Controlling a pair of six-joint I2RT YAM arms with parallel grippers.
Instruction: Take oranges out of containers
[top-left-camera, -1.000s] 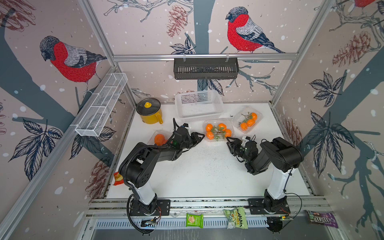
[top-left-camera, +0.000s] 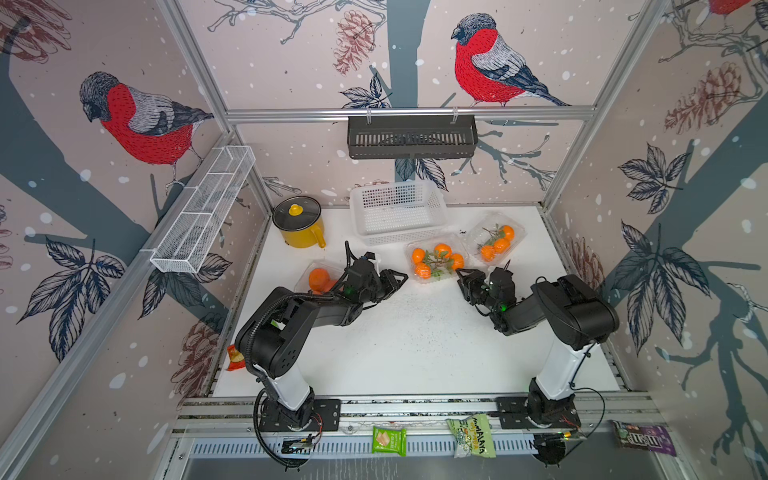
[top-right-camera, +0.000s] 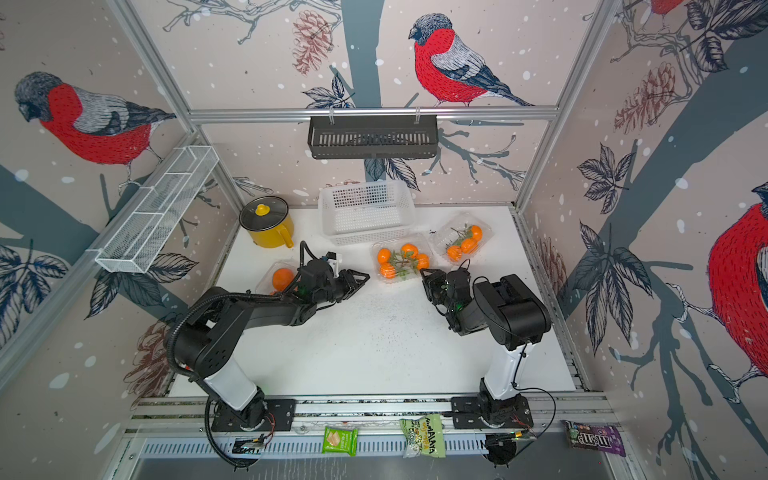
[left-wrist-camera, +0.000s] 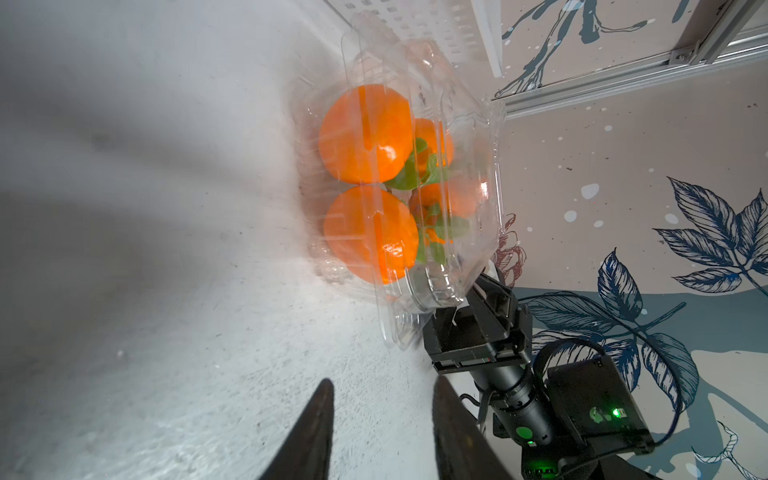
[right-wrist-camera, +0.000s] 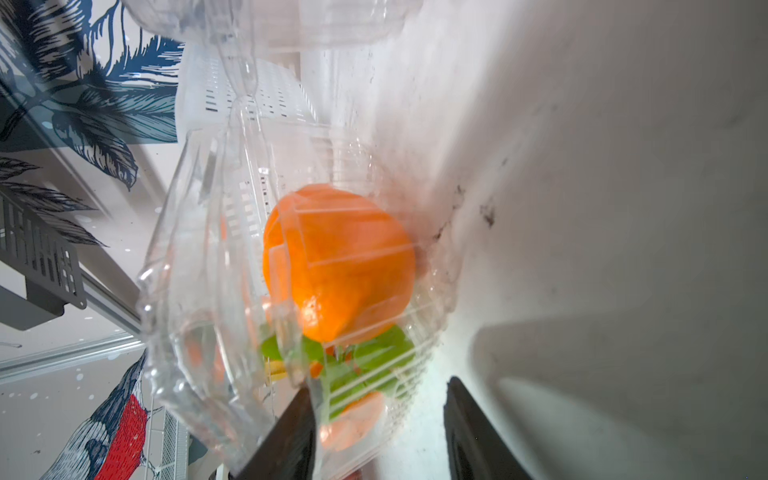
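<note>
A clear container (top-left-camera: 410, 279) with several oranges (top-left-camera: 442, 250) on green sprigs stands mid-table, between my two grippers. Just off its left side is my left gripper (top-left-camera: 404, 277), fingers apart and empty. My right gripper (top-left-camera: 461, 276) is at its front right corner. In the right wrist view the fingers (right-wrist-camera: 300, 438) are spread, and the clear wall (right-wrist-camera: 200, 296) rises close by one of them; whether they touch is unclear. Through the plastic one large orange (right-wrist-camera: 344, 256) shows. The left wrist view shows the container (left-wrist-camera: 468, 272) near side on, apparently leaning.
Another orange container (top-left-camera: 520, 233) is at back right; one with an orange (top-left-camera: 319, 279) sits behind my left arm. A white basket (top-left-camera: 376, 237) and yellow pot (top-left-camera: 300, 233) line the back. The front middle table (top-left-camera: 416, 344) is bare.
My right gripper and forearm have moved slightly back and to the right at the container's corner. The middle container and its oranges have turned a little. My left arm has barely moved.
</note>
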